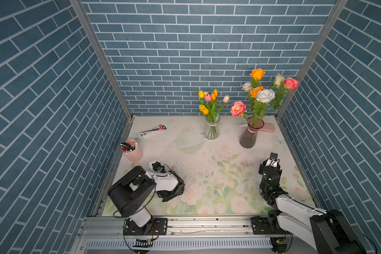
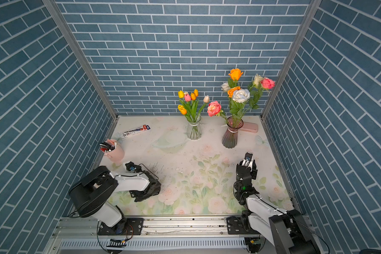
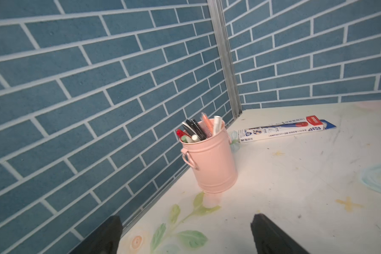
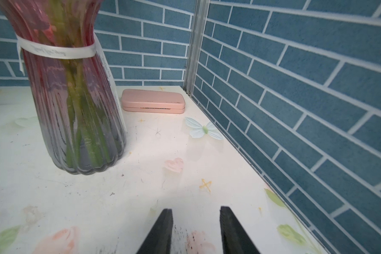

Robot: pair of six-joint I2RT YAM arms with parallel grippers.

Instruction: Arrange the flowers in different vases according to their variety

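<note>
Tulips in yellow, orange, pink and cream (image 1: 208,103) stand together in a clear glass vase (image 1: 212,128) at the back middle. To its right, a pink-grey ribbed vase (image 1: 249,137) holds roses in orange, white, cream and coral (image 1: 265,95). My right gripper is part open over bare table, in front of and to the right of the rose vase, with nothing between its fingers. On the left side, my left gripper is open and empty, facing the pink pen cup (image 3: 209,160). No loose flower shows on the table.
Behind the rose vase lies a pink case (image 4: 153,100) near the back right corner. A toothpaste-like box (image 1: 152,131) rests at the back left. The middle and front of the table (image 1: 216,177) are clear.
</note>
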